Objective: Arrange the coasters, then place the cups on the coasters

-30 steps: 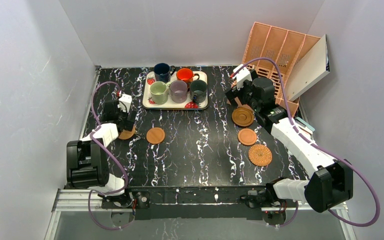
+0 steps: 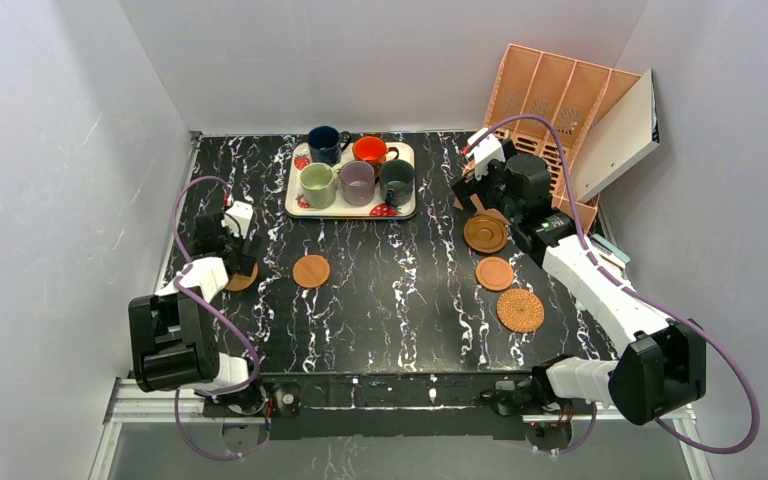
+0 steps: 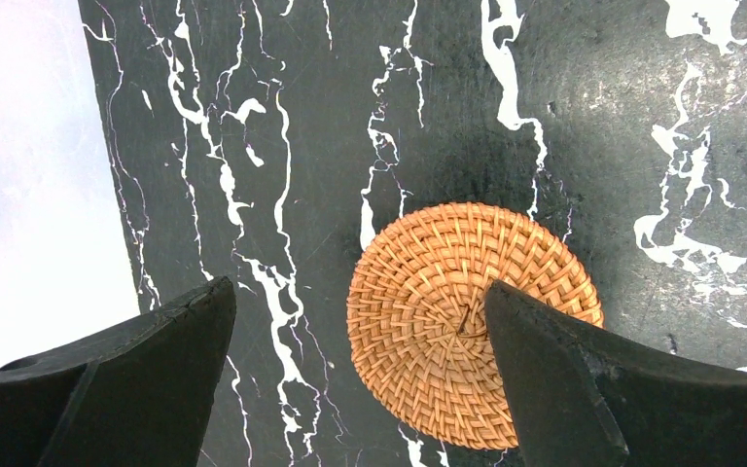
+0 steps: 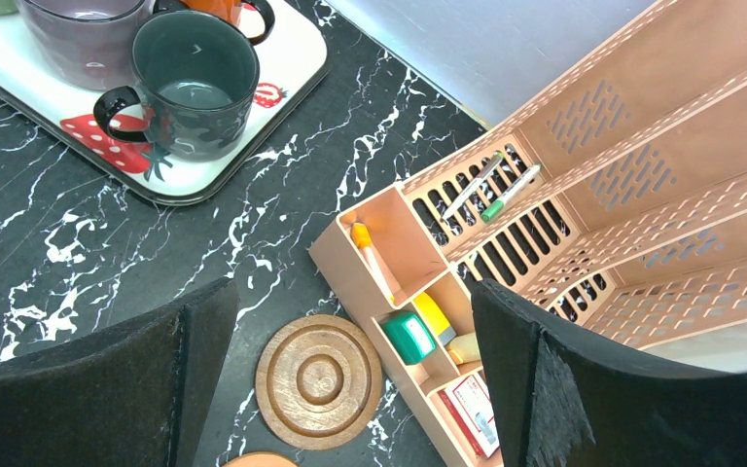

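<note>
A woven rattan coaster (image 3: 418, 321) lies under my left gripper (image 2: 246, 256), which is open with nothing between its fingers. In the left wrist view, the right finger (image 3: 554, 379) covers part of the coaster's right side; whether it touches is hard to tell. The cups stand together on a white tray: blue (image 2: 324, 146), orange (image 2: 369, 150), green (image 2: 317, 186), purple (image 2: 357, 182) and dark green (image 4: 195, 88). My right gripper hangs open and empty at the right, near a dark wooden coaster (image 4: 318, 381) and away from the cups.
More coasters lie flat: a plain round one (image 2: 311, 271) left of centre, an orange-brown one (image 2: 494, 273) and a woven one (image 2: 520, 311) at the right. A peach organiser (image 2: 550, 95) fills the back right corner. The table's middle is bare.
My left gripper has shifted left and slightly towards the front, and the woven coaster beneath it has slid the same way. The right arm, tray and cups are unmoved.
</note>
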